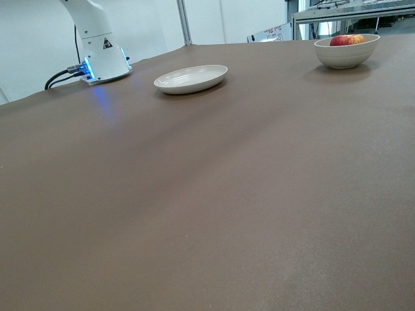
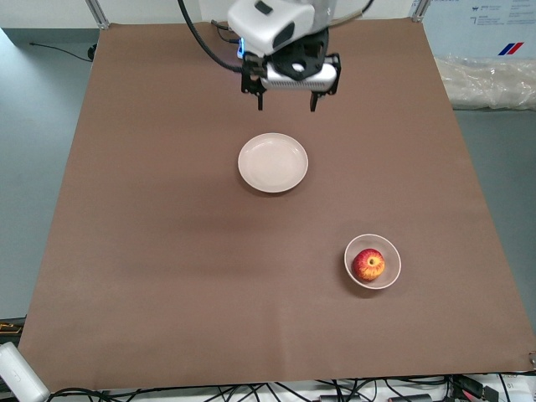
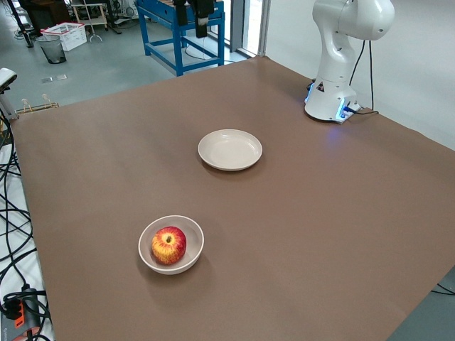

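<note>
A red-yellow apple (image 2: 368, 265) sits in a small pale bowl (image 2: 373, 282), also seen in the top view as bowl (image 1: 347, 57) and in the right view as apple (image 3: 168, 245). Behind it lies an empty pale plate (image 2: 272, 162). My gripper (image 2: 286, 102) is at the far end of the table in the left view, raised beyond the plate, its two black fingers spread apart with nothing visible between them. In the right view only its black fingertips show at the top edge.
The brown table (image 2: 167, 276) is otherwise clear. The white arm base (image 3: 327, 99) stands at its far edge beside a white wall. Cables run along the near edge in the left view.
</note>
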